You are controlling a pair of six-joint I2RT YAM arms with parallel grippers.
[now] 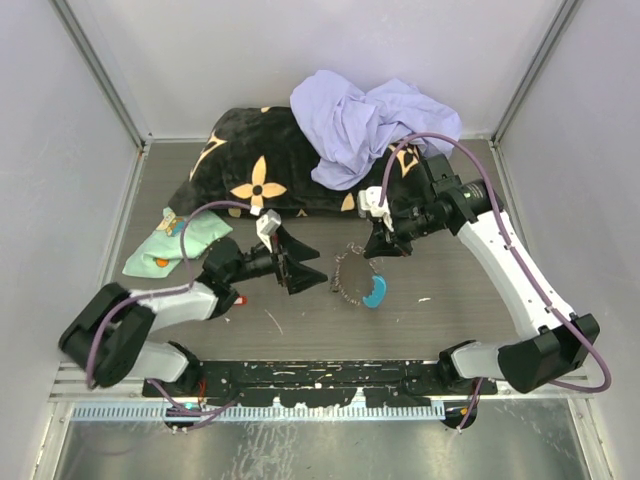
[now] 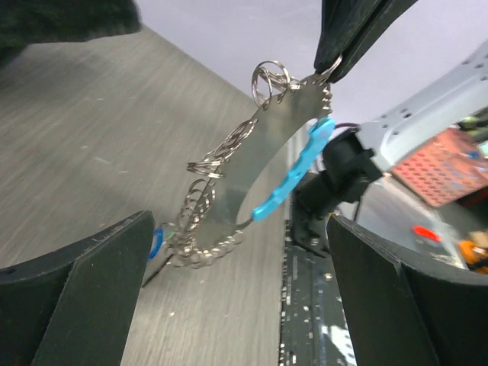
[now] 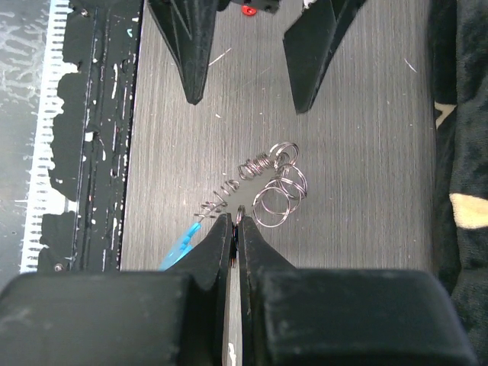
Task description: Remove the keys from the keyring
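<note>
The keyring (image 1: 360, 275) hangs as a curved grey strip edged with silver wire rings (image 2: 223, 156), with a light-blue piece (image 2: 296, 171) along one side. My right gripper is shut on the thin upper end of the keyring, with its tips close together there. My left gripper (image 1: 322, 266) stands open, its fingers (image 2: 84, 282) spread to either side of the keyring's lower end, apparently without touching it. A small dark-blue loop (image 2: 156, 242) and a thin dark piece show at that lower end. No key shape can be made out clearly.
A dark patterned blanket (image 1: 240, 165) and a lilac cloth (image 1: 350, 130) lie along the back. At the left is a mint-green cloth (image 1: 165, 245). Bare floor (image 1: 440, 310) surrounds the keyring, with a black rail and ruler strip in front.
</note>
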